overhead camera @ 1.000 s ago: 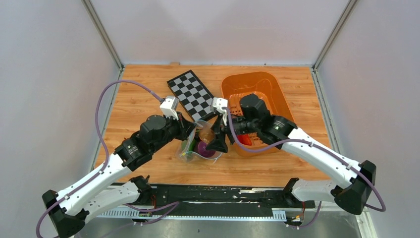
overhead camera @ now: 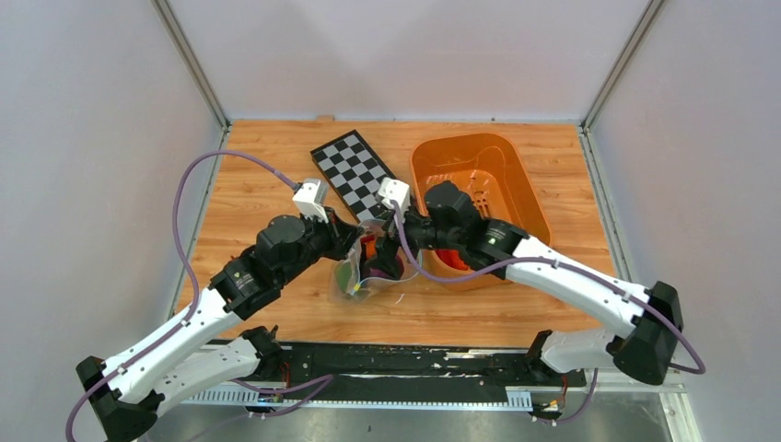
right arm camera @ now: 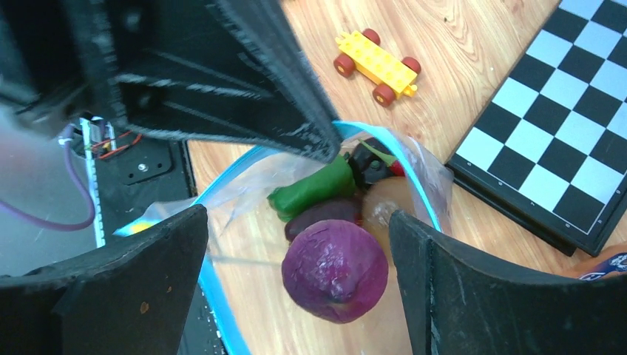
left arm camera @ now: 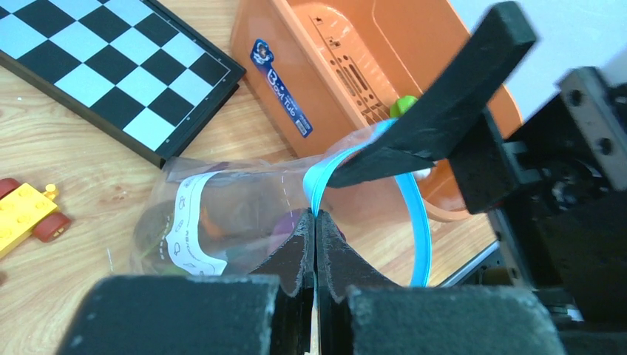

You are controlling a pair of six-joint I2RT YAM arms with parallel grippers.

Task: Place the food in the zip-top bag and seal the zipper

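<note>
The clear zip top bag (left arm camera: 251,200) lies on the table with its blue-rimmed mouth gaping. My left gripper is shut on the bag's blue rim (left arm camera: 421,237). Inside the bag, the right wrist view shows a green pepper (right arm camera: 318,188), a dark oblong food (right arm camera: 325,211), a brownish round one (right arm camera: 388,207) and other dark and red pieces. A purple round food (right arm camera: 336,270) rests nearest the mouth. Over that mouth my right gripper is open, its fingers apart with the purple food visible beyond them. From above, both grippers partly cover the bag.
An orange tub (overhead camera: 534,207) stands to the right, close to the right arm. Behind the bag lies a checkered board (overhead camera: 345,170). A yellow toy car (right arm camera: 377,63) sits on the table near the board. Bare wood surrounds the front of the bag.
My right gripper has moved slightly left over the bag mouth. The left gripper has barely shifted, and the bag's mouth has changed shape a little.
</note>
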